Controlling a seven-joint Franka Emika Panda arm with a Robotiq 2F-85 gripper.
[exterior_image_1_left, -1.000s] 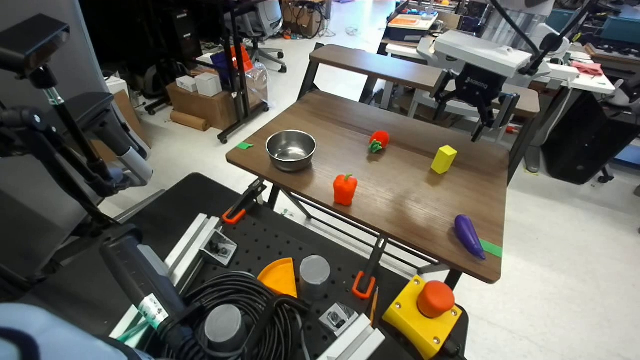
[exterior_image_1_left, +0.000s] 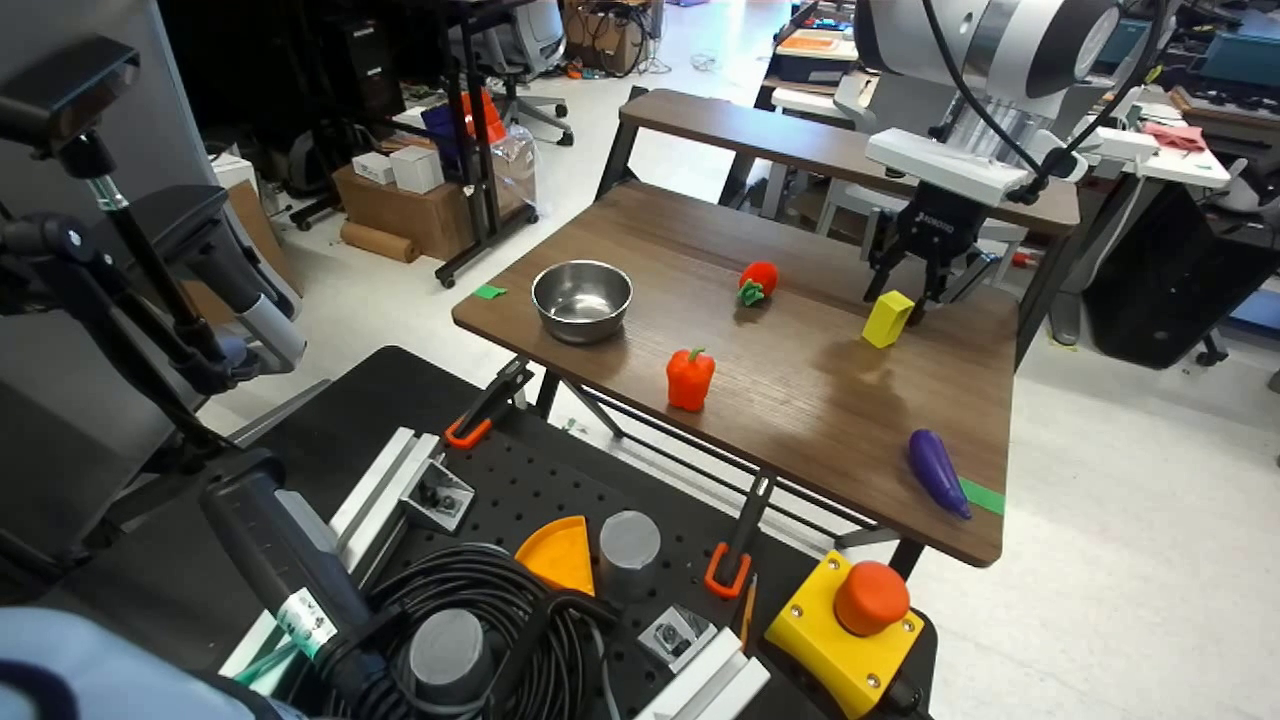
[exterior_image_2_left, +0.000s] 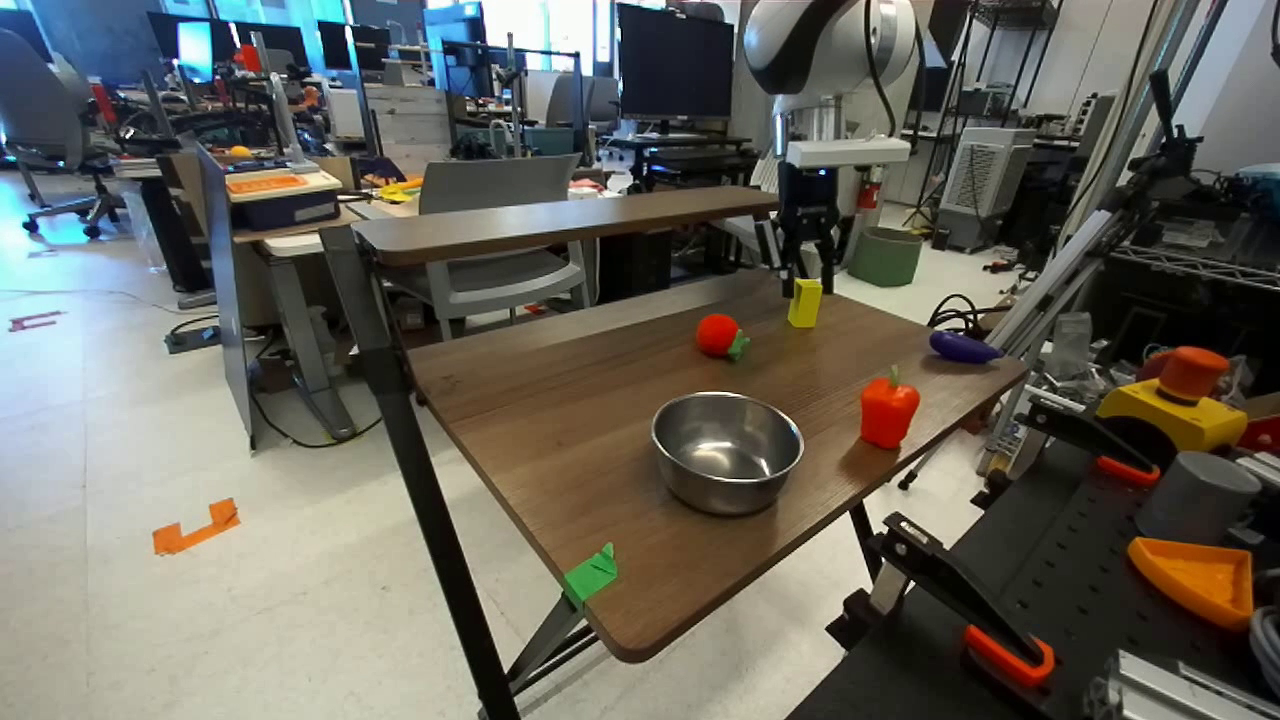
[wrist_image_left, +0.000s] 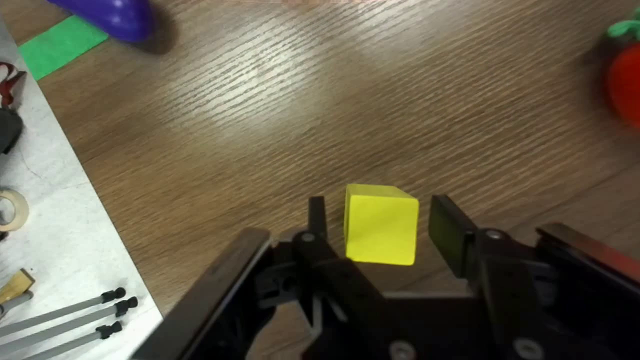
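Note:
On the brown table stands an upright yellow block (exterior_image_1_left: 888, 319), with my gripper (exterior_image_1_left: 895, 307) just over it. In the wrist view the block (wrist_image_left: 382, 231) shows between the two fingers, with a gap visible on either side. My gripper is part open, and nothing is clamped in it. Exterior view 2 has the fingers (exterior_image_2_left: 788, 278) coming down behind and over the top of the yellow block (exterior_image_2_left: 805, 305). How far down the block's sides they reach cannot be told.
A steel bowl (exterior_image_1_left: 582, 300) stands at the table's left end. A red tomato (exterior_image_1_left: 758, 282), a red pepper (exterior_image_1_left: 690, 379) and a purple eggplant (exterior_image_1_left: 937, 473) lie apart from the block. A raised shelf (exterior_image_1_left: 828, 150) runs along the back. Bare wood surrounds the block.
My gripper has come down and toward the block from above and behind it, and its fingers stand closer together. The block, bowl and vegetables have not moved.

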